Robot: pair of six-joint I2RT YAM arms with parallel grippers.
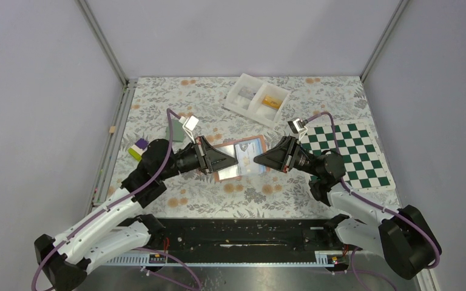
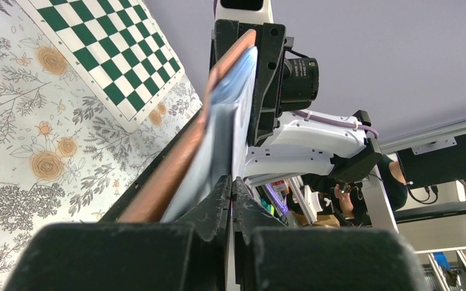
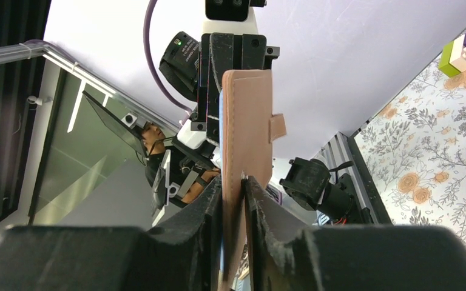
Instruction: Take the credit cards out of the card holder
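The card holder [image 1: 222,174] has a brown leather edge with pale blue-and-white cards [image 1: 249,154] in its middle. It is open, face up and tilted, between my two arms. In the left wrist view its brown side [image 2: 189,142] and the bluish cards rise edge-on in front of my left gripper. That gripper is shut at the inner edge; nothing clear shows between its fingertips. In the right wrist view the brown holder back [image 3: 249,121] passes between the parted fingers of my right gripper. Whether both fingers touch it cannot be told.
A white two-part box [image 1: 243,109] with an orange item [image 1: 271,102] sits at the back. A green-and-white checkerboard [image 1: 364,159] lies to the right. Coloured blocks [image 1: 138,149] lie at the left. The table's front is clear.
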